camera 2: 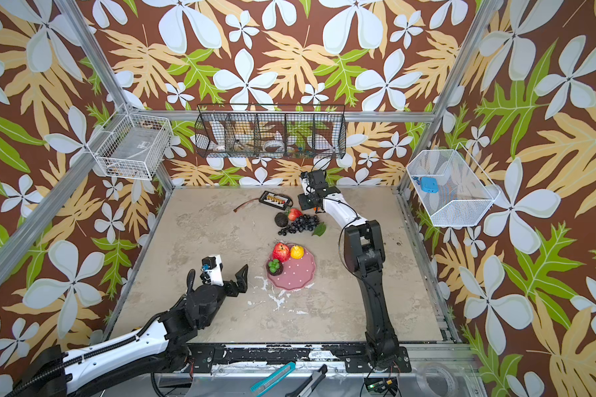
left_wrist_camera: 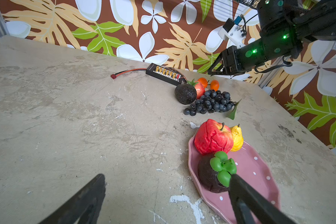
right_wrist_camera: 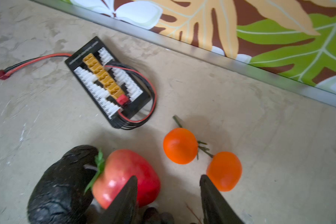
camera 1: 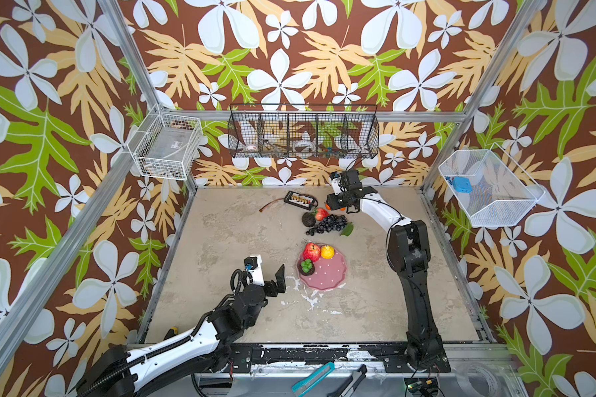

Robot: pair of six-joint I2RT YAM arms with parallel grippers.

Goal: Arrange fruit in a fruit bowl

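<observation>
A pink dotted plate bears a red apple, a yellow pear and a dark mangosteen-like fruit with green leaves. Behind it lie black grapes, a dark wrinkled avocado-like fruit, a red fruit with a green stem and two orange fruits on one stem. Above that group my right gripper is part open, its fingers apart with nothing held; the orange fruits sit ahead of the fingertips. To the plate's left, my left gripper stands open and empty.
A black connector board with a red-and-black cable lies beside the fruit, near the back wall. A green leaf lies by the grapes. Wire baskets hang at the back and sides. The table's left half is mostly bare.
</observation>
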